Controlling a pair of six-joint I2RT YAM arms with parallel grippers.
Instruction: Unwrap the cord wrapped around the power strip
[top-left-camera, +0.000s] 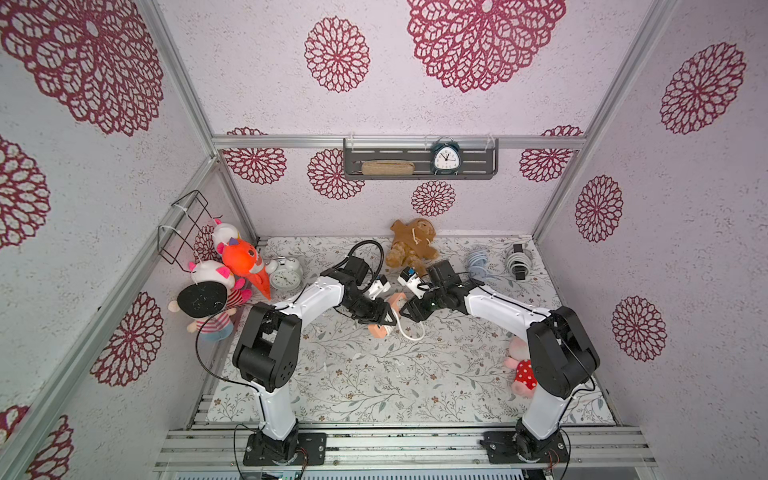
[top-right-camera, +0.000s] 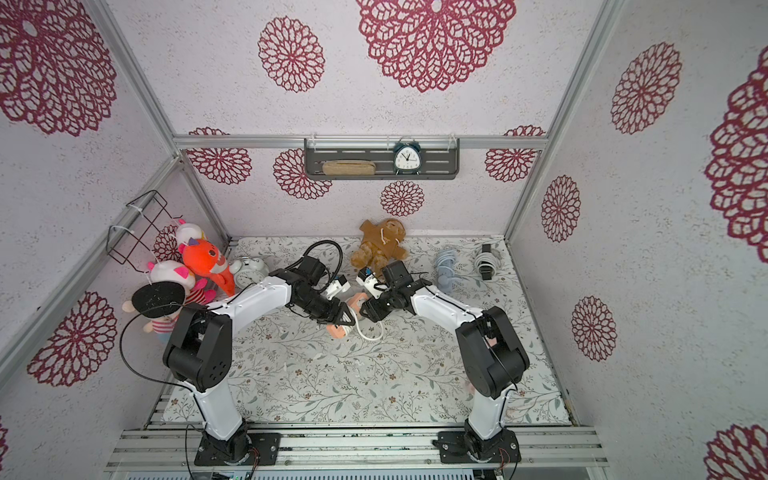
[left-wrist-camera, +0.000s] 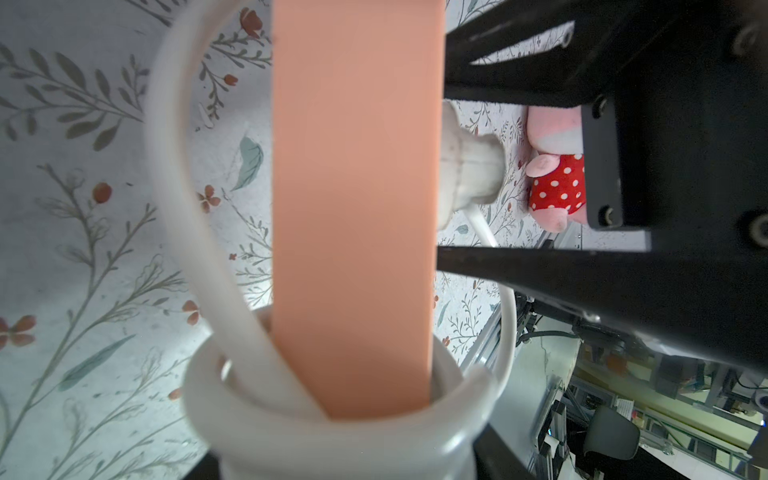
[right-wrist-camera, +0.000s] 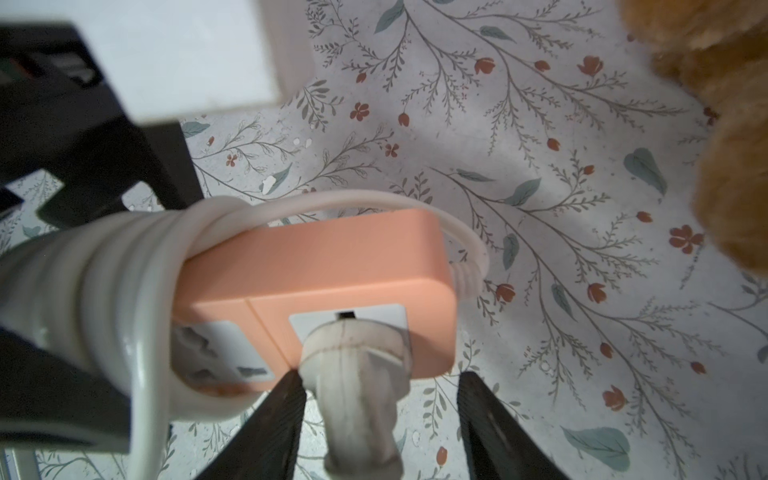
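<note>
A salmon power strip (left-wrist-camera: 352, 176) with white cord (right-wrist-camera: 144, 304) coiled round one end and a loop hanging loose is held up by my left gripper above the table's centre, between both grippers. My left gripper (top-left-camera: 384, 318) holds the coiled end; its fingertips are largely hidden behind cord and strip in the left wrist view. My right gripper is part open, its fingers on either side of the white plug (right-wrist-camera: 360, 384) seated in a socket; whether they touch it is unclear.
A brown bear (top-left-camera: 412, 240) lies behind, coiled blue (top-left-camera: 477, 264) and grey cords (top-left-camera: 518, 261) at back right, a pink plush toy (top-left-camera: 521, 368) at front right, and plush toys with a white clock (top-left-camera: 285, 273) at left. The front middle is clear.
</note>
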